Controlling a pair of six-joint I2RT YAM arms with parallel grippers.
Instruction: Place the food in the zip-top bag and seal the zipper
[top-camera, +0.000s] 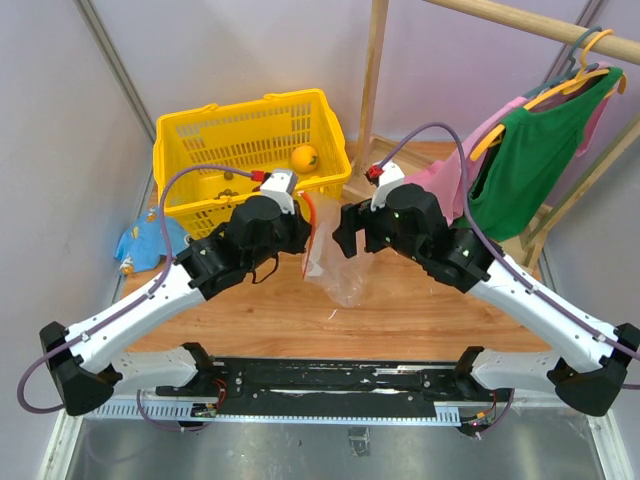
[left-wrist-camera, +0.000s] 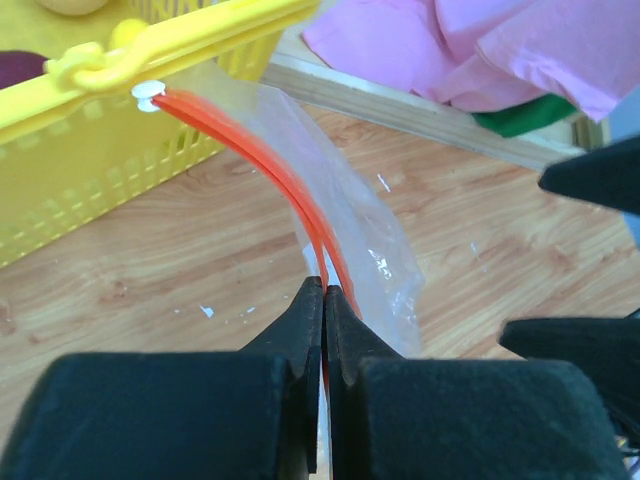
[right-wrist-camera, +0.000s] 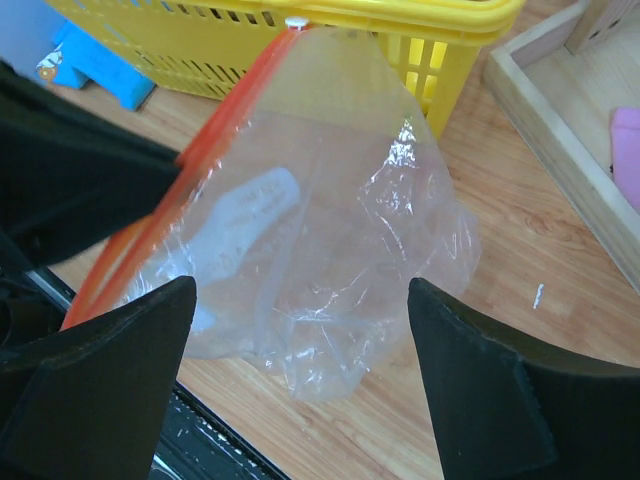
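A clear plastic bag with an orange zip strip (right-wrist-camera: 225, 125) hangs with its clear body (right-wrist-camera: 330, 220) over the wood floor. My left gripper is shut on the bag's zip edge, seen as an orange strip (left-wrist-camera: 260, 155) rising from the fingertips. A white slider (left-wrist-camera: 148, 90) sits at the strip's far end by the basket. In the top view the left gripper (top-camera: 306, 222) holds the bag (top-camera: 345, 265) up in front of the basket. My right gripper stands open to the right of the zip, the bag's body showing between and beyond its fingers. No food shows clearly inside the bag.
Behind the bag stands a yellow basket (top-camera: 240, 110) with an orange (top-camera: 304, 158) and other food in it. A blue cloth item (top-camera: 150, 240) lies left. A wooden rack (top-camera: 375, 80) with green and pink clothes is at the right. The front floor is clear.
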